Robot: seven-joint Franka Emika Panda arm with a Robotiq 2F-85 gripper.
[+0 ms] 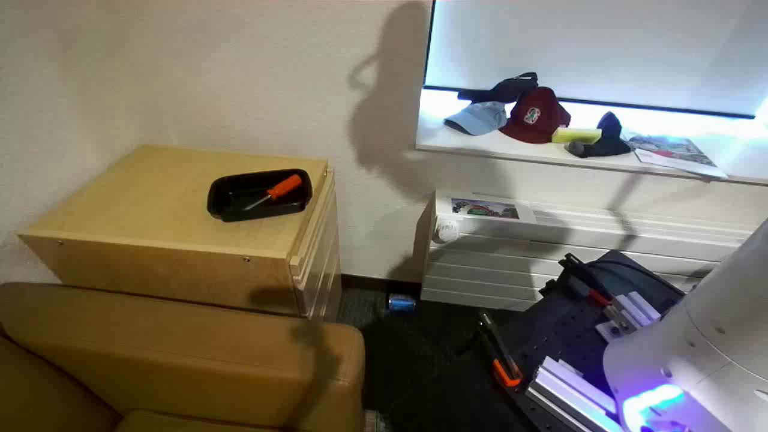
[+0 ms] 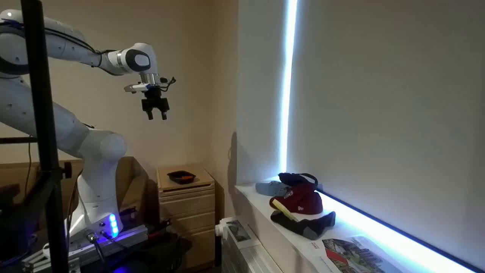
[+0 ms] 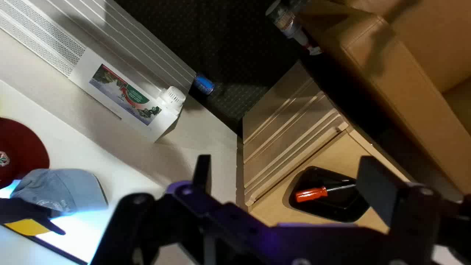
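Note:
A screwdriver (image 1: pixel 285 186) with an orange-red handle lies in a black tray (image 1: pixel 237 213) on top of the wooden cabinet (image 1: pixel 144 194). The wrist view shows the same screwdriver (image 3: pixel 311 194) inside the tray (image 3: pixel 329 212), its shaft pointing toward one of my fingers (image 3: pixel 375 190). High in the air, well above the cabinet, my gripper (image 2: pixel 157 116) hangs with its fingers apart. Nothing is between them. In exterior view 1 the gripper itself is out of frame.
Several caps, including a maroon cap (image 1: pixel 533 119) and a light blue cap (image 1: pixel 478 117), rest on the windowsill (image 1: pixel 461 147). A radiator (image 1: pixel 489 266) stands below. The brown sofa (image 1: pixel 180 360) adjoins the cabinet. A blue can (image 1: pixel 401 302) is on the floor. Much of the cabinet top is bare.

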